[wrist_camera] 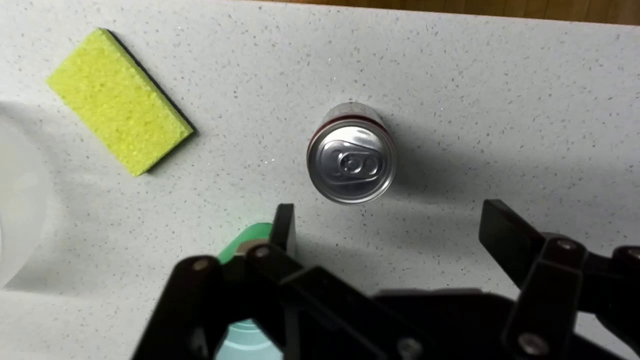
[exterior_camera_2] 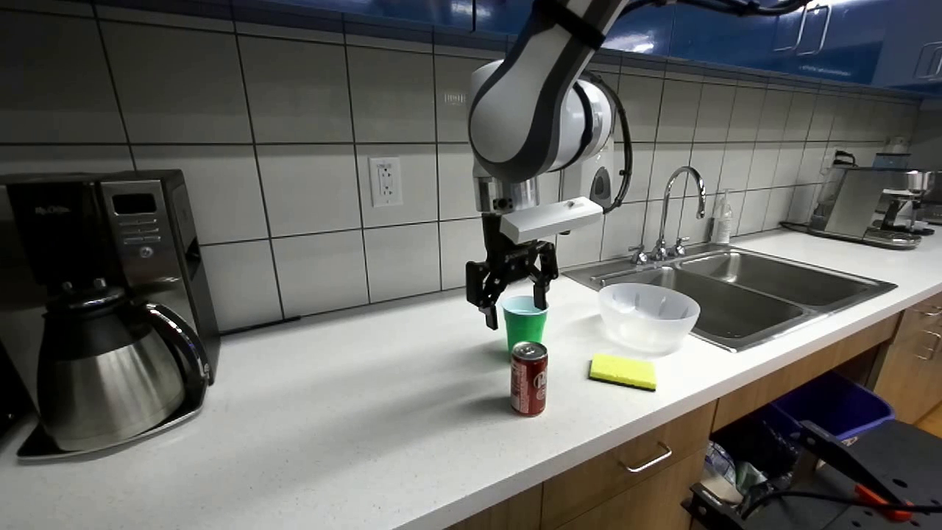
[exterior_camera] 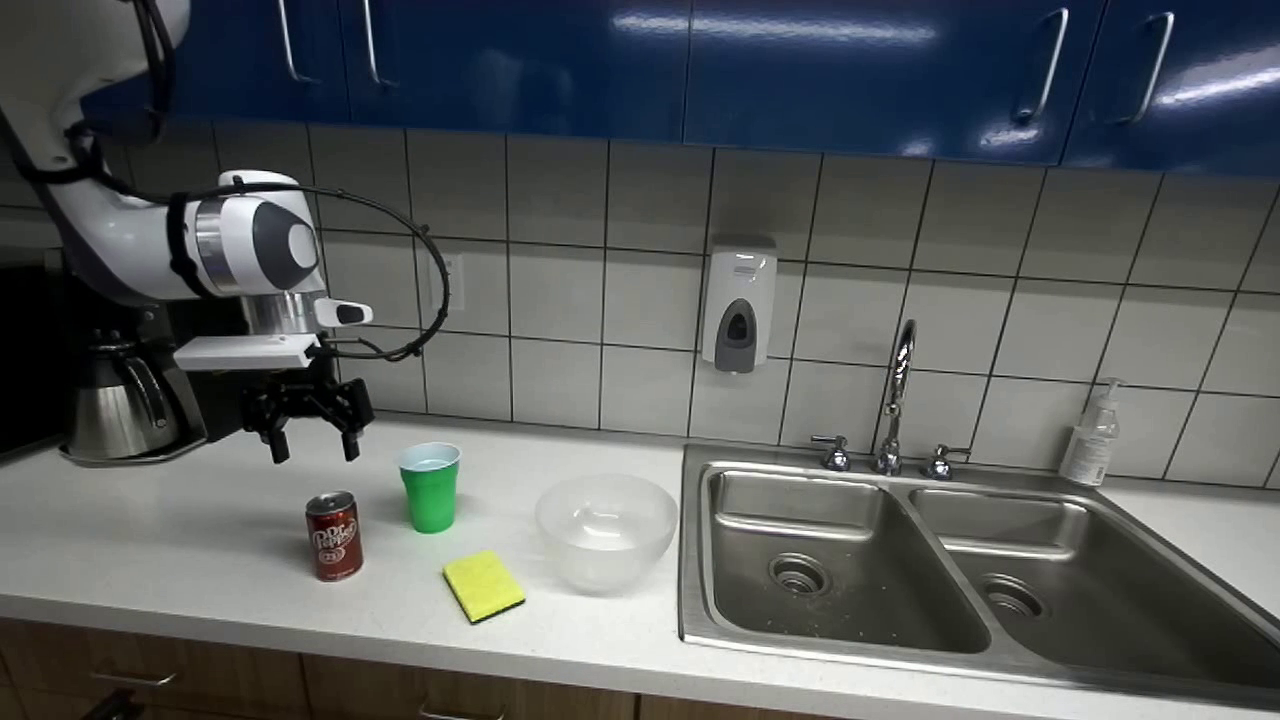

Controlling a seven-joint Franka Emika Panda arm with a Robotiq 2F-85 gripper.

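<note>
My gripper [exterior_camera: 314,449] is open above the counter, its fingers [wrist_camera: 502,235] wide apart with nothing between them. A red Dr Pepper can [exterior_camera: 335,540] stands upright on the counter, lower than the fingertips. Seen from the wrist, the can's silver lid [wrist_camera: 351,162] lies ahead of the gap between the fingers. Beside the can is an upright green cup [exterior_camera: 429,494], partly covered by a finger in the wrist view. A yellow sponge [exterior_camera_2: 623,370] lies flat, dark side down, near a translucent bowl [exterior_camera_2: 649,318].
A steel double sink [exterior_camera: 693,546] is set into the counter right of the bowl. At the left stands a coffee maker with a metal carafe [exterior_camera_2: 115,380]. Bare counter [exterior_camera_2: 327,415] stretches between carafe and can.
</note>
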